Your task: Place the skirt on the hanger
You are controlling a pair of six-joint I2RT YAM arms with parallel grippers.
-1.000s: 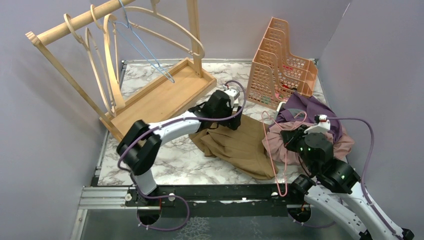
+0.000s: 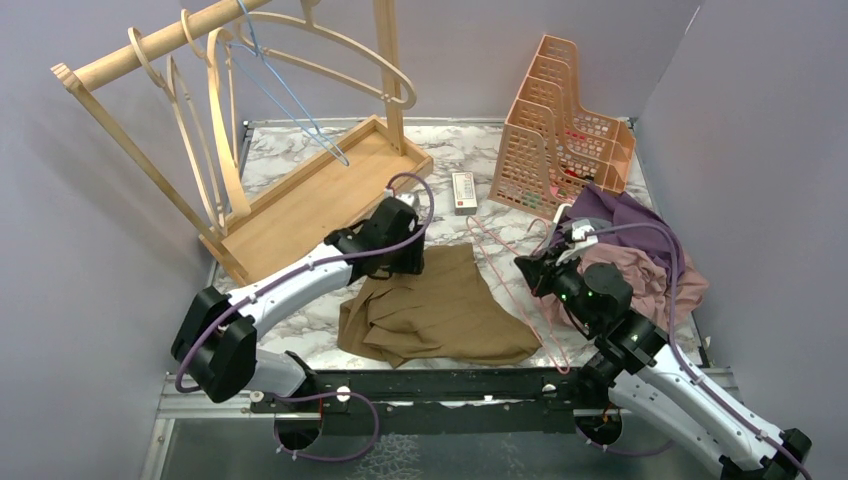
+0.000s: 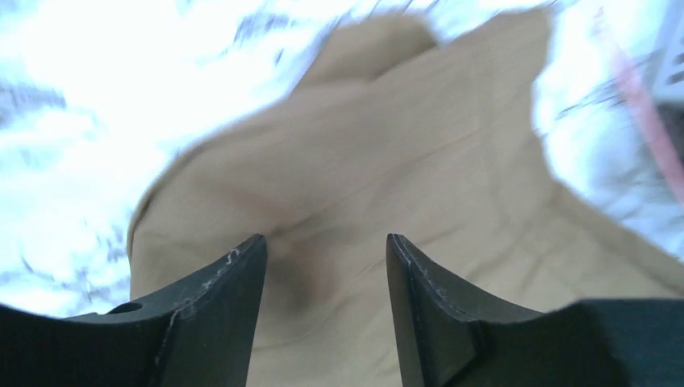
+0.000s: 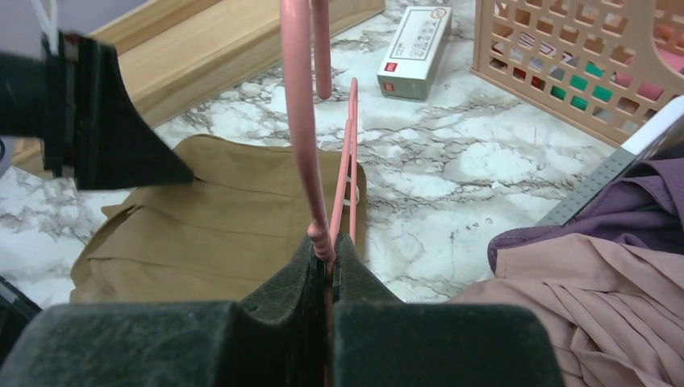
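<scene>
The olive-brown skirt (image 2: 440, 310) lies spread and creased on the marble table. My left gripper (image 2: 400, 262) hovers over its upper-left part; in the left wrist view its fingers (image 3: 226, 298) stand apart over blurred cloth, with nothing clearly between them. My right gripper (image 2: 535, 275) is shut on a pink hanger (image 4: 306, 137), held beside the skirt's right edge; the hanger's long loop reaches toward the table's front edge in the top view.
A wooden rack (image 2: 100, 67) with hangers and a tray stands at the back left. A small box (image 2: 464, 192), a peach organizer (image 2: 540, 120) and piled purple (image 2: 640, 215) and pink cloths (image 2: 680, 295) occupy the back and right.
My left gripper has moved left, and the skirt has shifted left with its top corner changed. My right gripper has moved left with the pink hanger, which now lies more slanted.
</scene>
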